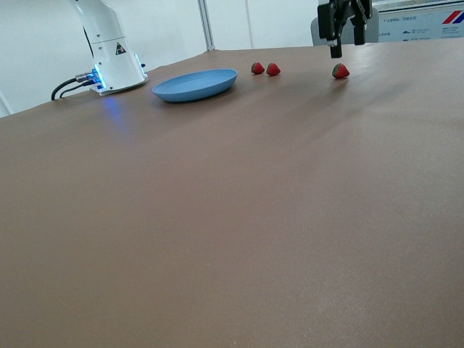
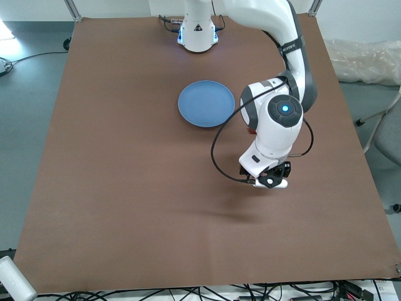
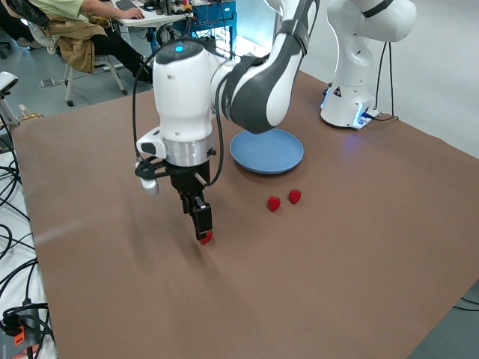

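Observation:
My gripper (image 1: 348, 43) hangs from the white arm in the top view, its black fingers open above the table, just above a strawberry (image 1: 341, 72). In the right view the gripper (image 3: 200, 224) is right over that strawberry (image 3: 206, 238), partly hiding it; whether they touch is unclear. Two more strawberries (image 3: 274, 203) (image 3: 295, 196) lie close together near the blue plate (image 3: 266, 153), which is empty. In the left view the gripper is mostly hidden under the wrist housing (image 2: 269, 175).
The brown tabletop (image 2: 138, 188) is largely clear. The white arm's base (image 3: 348, 105) stands beside the plate at the far edge. Cables and equipment line one table edge; a grey chair (image 2: 385, 132) stands off the table.

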